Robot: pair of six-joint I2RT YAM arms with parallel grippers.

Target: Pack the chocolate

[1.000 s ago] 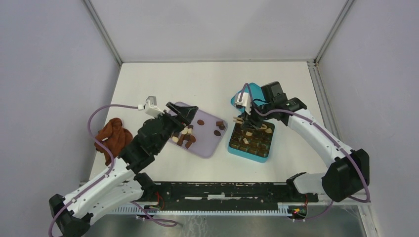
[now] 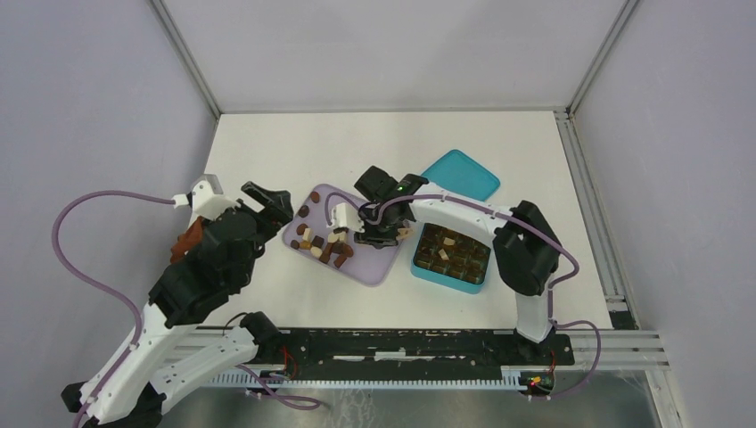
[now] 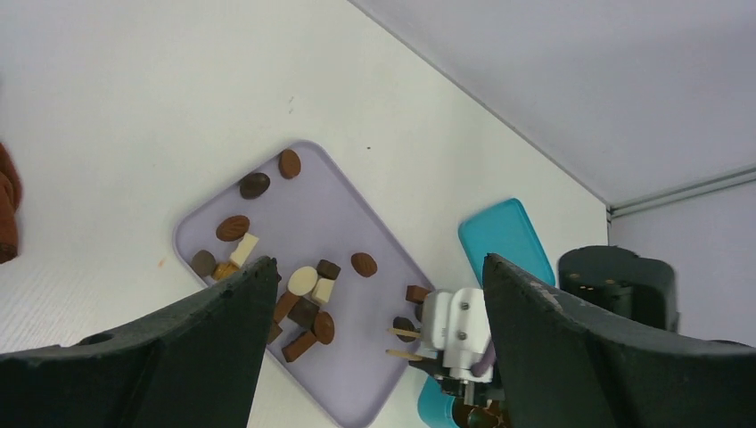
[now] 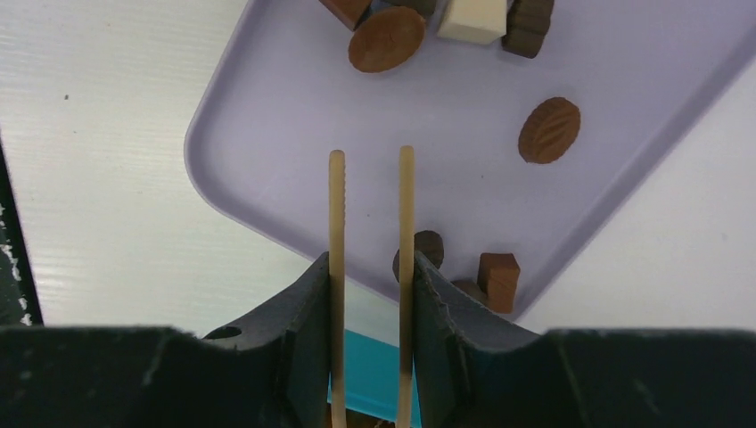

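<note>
The lilac tray (image 2: 375, 267) holds loose chocolates, mostly bunched toward its left side in the top view. Over the tray's right part hangs my right gripper; its two wooden stick fingers stand a little apart with only bare tray showing between their tips. Near those sticks in the right wrist view are an oval brown chocolate (image 4: 549, 130), a round dark one (image 4: 429, 247) and a brown block (image 4: 498, 280). The blue box (image 2: 447, 282) has a compartmented insert with a few pieces in it. My left gripper is open and empty, up and left of the tray.
A blue lid (image 2: 462, 174) lies flat behind the box. A brown cloth (image 2: 185, 242) is partly hidden by my left arm. White table is clear behind and in front of the tray.
My right arm has swung left from above the blue box to above the lilac tray. The left arm has drawn back to the left, uncovering more of the tray and covering most of the cloth.
</note>
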